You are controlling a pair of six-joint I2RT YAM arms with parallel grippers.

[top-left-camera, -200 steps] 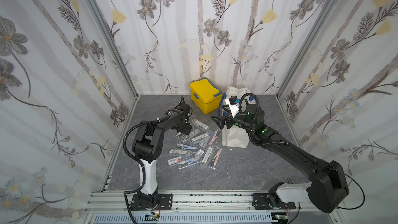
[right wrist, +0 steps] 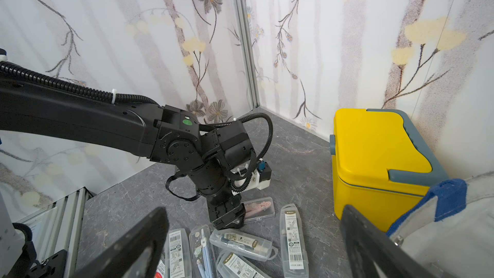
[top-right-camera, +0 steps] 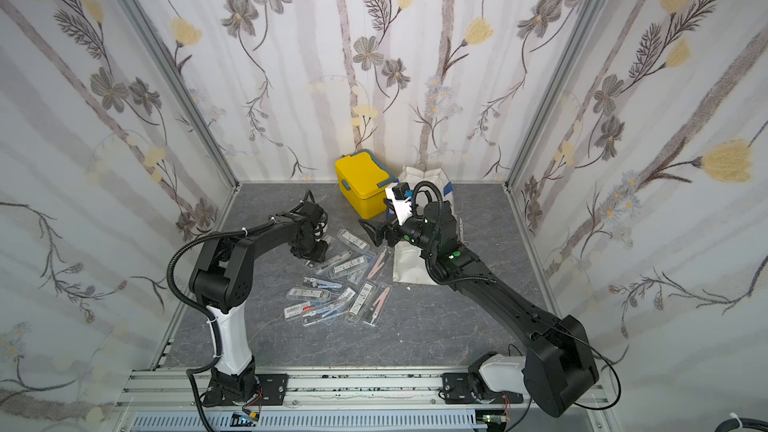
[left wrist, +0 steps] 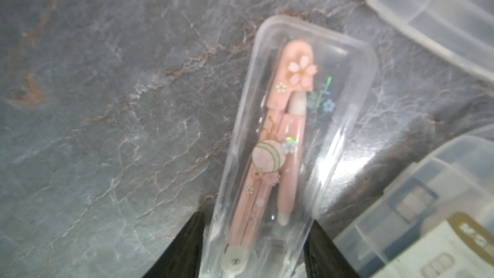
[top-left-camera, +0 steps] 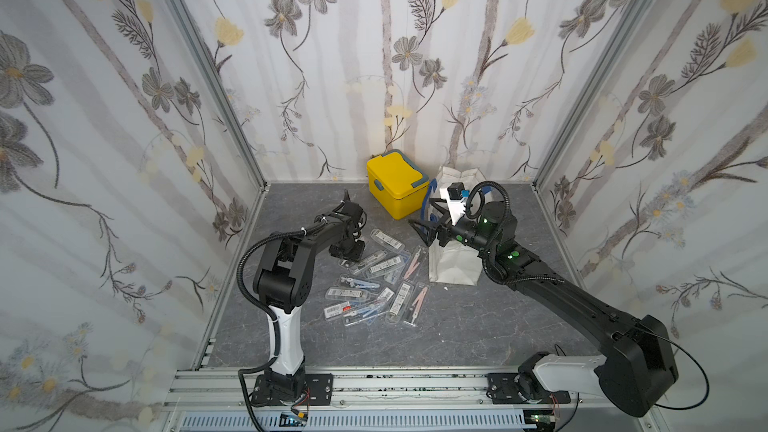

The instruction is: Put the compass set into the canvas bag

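In the left wrist view, a clear case with a pink compass set (left wrist: 267,159) lies flat on the grey tabletop. My left gripper is low over its near end, one finger on each long side. The fingers stand apart, close against the case walls; firm contact cannot be judged. From the right, the pink set (right wrist: 258,209) shows just beyond the left gripper. My right gripper (top-left-camera: 424,232) hangs open and empty in front of the white canvas bag (top-left-camera: 456,262), whose blue-trimmed mouth (right wrist: 447,198) shows in the right wrist view. The right arm partly hides the bag.
Several other compass sets (top-left-camera: 400,301) in clear cases crowd the table centre, some close to the left gripper. A yellow box (top-left-camera: 397,184) with a grey-blue handle stands at the back, left of the bag. Bare tabletop (top-left-camera: 480,328) lies at the front right.
My left gripper has shifted slightly left and toward the front, settling over the pink set. The right arm has moved very slightly to the right. The other cases and the bag look unmoved.
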